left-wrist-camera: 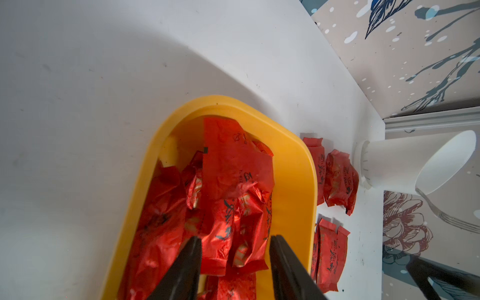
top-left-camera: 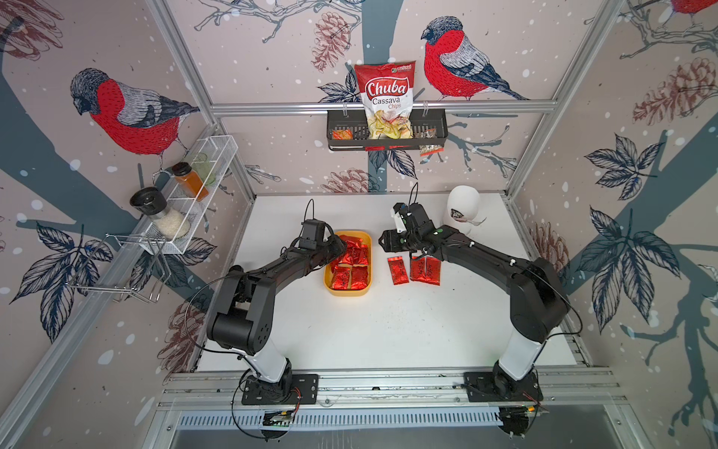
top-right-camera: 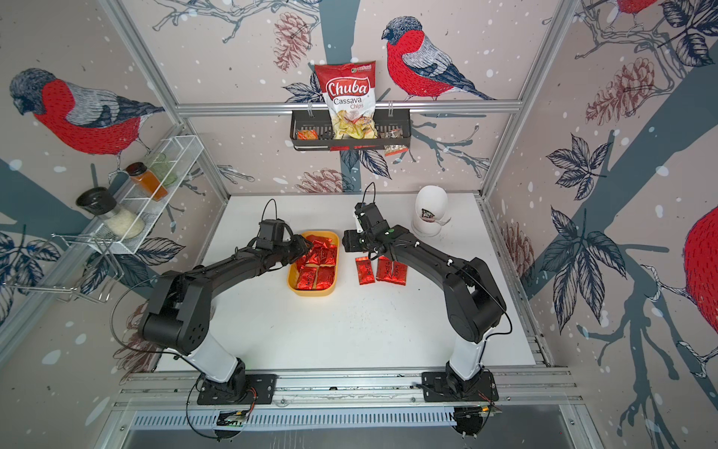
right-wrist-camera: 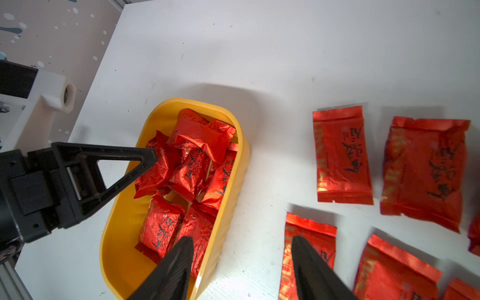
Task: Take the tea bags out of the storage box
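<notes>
The yellow storage box holds several shiny red tea bags, spread from its back end to its front. My left gripper hangs open over the box, its fingertips just above the pile, with nothing visibly held. My right gripper is open just right of the box, above loose tea bags. Several tea bags lie flat on the table to the right of the box, partly hidden by the right arm in the top views.
A white cup with a fork stands at the back right. A wire shelf with jars hangs on the left wall, and a black rack with chips is on the back wall. The front of the table is clear.
</notes>
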